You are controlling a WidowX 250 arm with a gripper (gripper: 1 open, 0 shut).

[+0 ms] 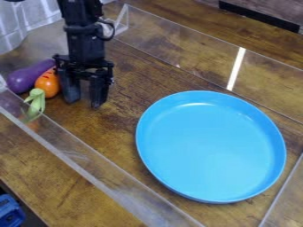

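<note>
My dark gripper [85,82] points down at the upper left, low over the wooden surface, beside an orange vegetable [48,83]. A purple eggplant [27,76] and a pale green vegetable [35,102] lie just left of it. The fingers are dark and open, with a gap between them, and hold nothing.
A large blue plate [211,144] fills the lower right. Clear plastic walls edge the area. A blue object [7,211] sits outside at the bottom left. The wooden floor [119,160] between gripper and plate is clear.
</note>
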